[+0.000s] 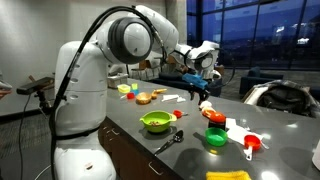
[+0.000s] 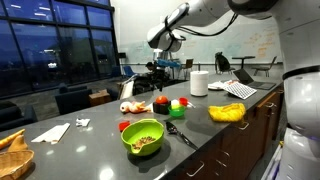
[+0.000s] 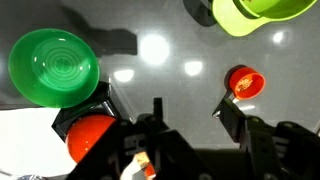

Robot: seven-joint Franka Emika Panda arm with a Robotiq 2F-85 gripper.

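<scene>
My gripper stands open above the table, with nothing between its fingers. Beneath it in the wrist view, bare grey tabletop shows. A small red cup point(image 3: 245, 83) lies to the right, and a round green bowl point(image 3: 54, 67) sits at the upper left. Below the green bowl, a rounded red-orange item point(image 3: 88, 135) rests in a black container, partly hidden by the gripper. At the top right is part of a lime-green bowl point(image 3: 240, 18); exterior view 2 shows that bowl point(image 2: 144, 137) with small pieces inside.
A black utensil point(image 1: 168, 143) lies near the table's front edge. Another red vessel point(image 1: 252, 142) and a folded yellow cloth point(image 1: 228, 175) are on the right. Farther left are orange-toned bowls point(image 1: 144, 98). Some tabletop between the lime-green and green bowls is clear.
</scene>
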